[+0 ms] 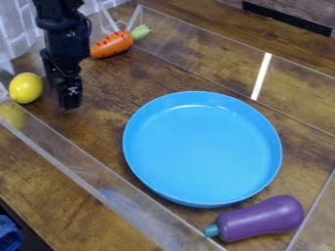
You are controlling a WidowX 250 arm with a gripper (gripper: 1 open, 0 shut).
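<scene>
My black gripper (65, 90) hangs at the upper left, low over the wooden table, open, just right of a yellow lemon-like toy (25, 87). An orange carrot (113, 43) with a green top lies behind it. A large blue plate (202, 148) fills the middle right, and a purple eggplant toy (260, 219) lies at the front right.
Clear plastic walls run along the left and front of the wooden table (183, 59). Another yellow shape shows at the left edge below the lemon. The back centre and right of the table are clear.
</scene>
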